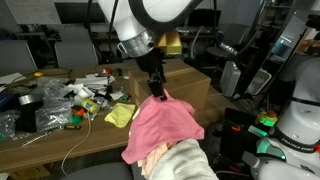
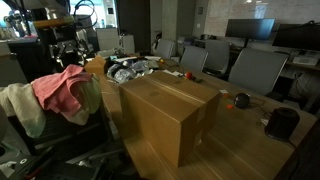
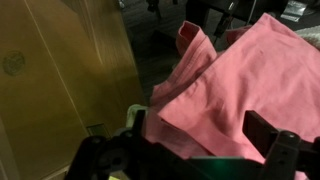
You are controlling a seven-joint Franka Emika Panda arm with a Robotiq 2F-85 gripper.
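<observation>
A pink cloth (image 1: 162,125) is draped over a heap of pale cloths (image 1: 182,162) in front of the table. My gripper (image 1: 157,92) hangs fingers-down just above the top of that pink cloth. In the wrist view the gripper stands open, its dark fingers (image 3: 268,137) wide apart over the pink cloth (image 3: 225,95). I cannot tell whether the fingertips touch the fabric. From the other side, the pink cloth (image 2: 62,86) lies among whitish and greenish cloths (image 2: 25,105).
A large cardboard box (image 2: 170,110) stands on the wooden table close to the heap. A yellow cloth (image 1: 120,115), bags, tools and cables crowd the table's left part. Several office chairs (image 2: 255,72) stand behind. A white robot part (image 1: 290,140) is at right.
</observation>
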